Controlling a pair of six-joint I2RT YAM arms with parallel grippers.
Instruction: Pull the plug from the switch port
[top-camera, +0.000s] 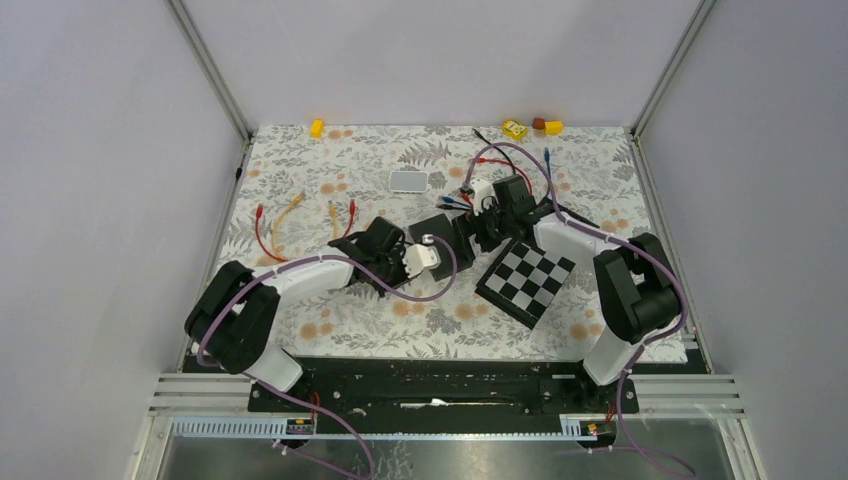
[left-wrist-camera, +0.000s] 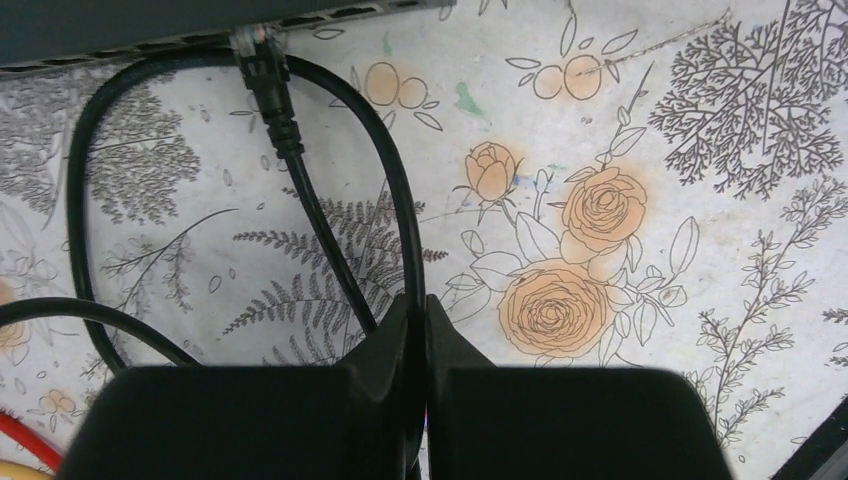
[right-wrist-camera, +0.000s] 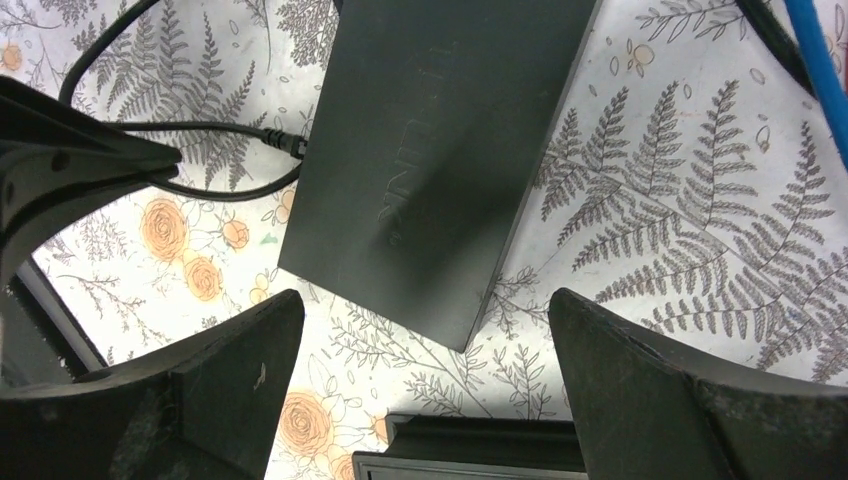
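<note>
A dark switch (top-camera: 440, 240) lies mid-table, seen in part in the right wrist view (right-wrist-camera: 420, 170). A black cable's plug (left-wrist-camera: 264, 80) meets the switch's edge at a port in the left wrist view. My left gripper is shut below that plug; a loop of black cable runs over its fingertips, and I cannot tell whether any is between them. In the right wrist view my right gripper stands open above the switch, with nothing between its fingers. The left gripper's dark body reaches into that view from the left.
A checkered board (top-camera: 525, 278) lies front right of the switch. A white rectangle (top-camera: 408, 181) lies behind it. Red, yellow, blue and black cables lie at left and back right; small yellow objects sit at the back edge.
</note>
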